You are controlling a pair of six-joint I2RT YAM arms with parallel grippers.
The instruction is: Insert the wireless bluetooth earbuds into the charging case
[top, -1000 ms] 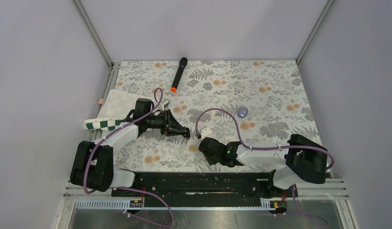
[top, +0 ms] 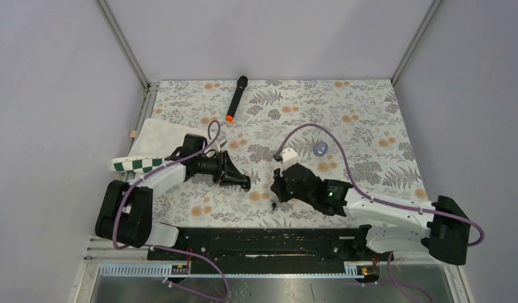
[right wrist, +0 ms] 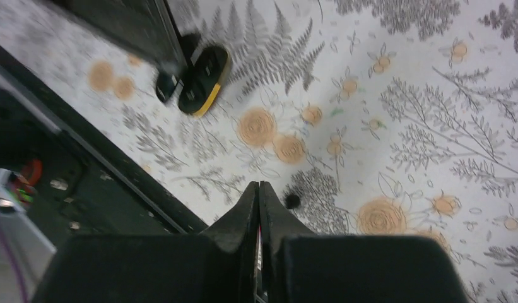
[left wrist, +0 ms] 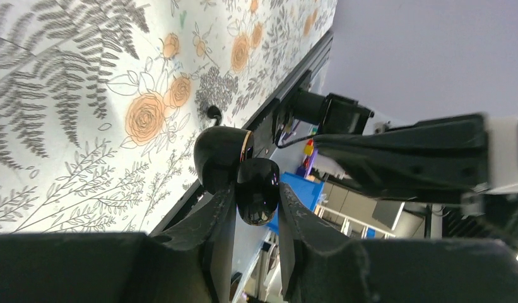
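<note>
My left gripper (top: 242, 182) is shut on the black charging case, whose lid appears raised, in the middle of the table; in the right wrist view the case (right wrist: 204, 81) shows at upper left, partly behind the left gripper. A small dark earbud (top: 274, 206) lies on the flowered table right of it, near the front edge; it also shows in the right wrist view (right wrist: 292, 201). My right gripper (top: 278, 189) is shut with nothing visible between its fingertips, above that small piece.
A black microphone (top: 237, 95) lies at the back, a purple oval object (top: 320, 149) right of centre, and a white board with a green-checked strip (top: 136, 164) at the left. The back right of the table is clear.
The right arm has moved up and to the right, uncovering the small dark piece near the front edge. The left gripper and case have barely moved.
</note>
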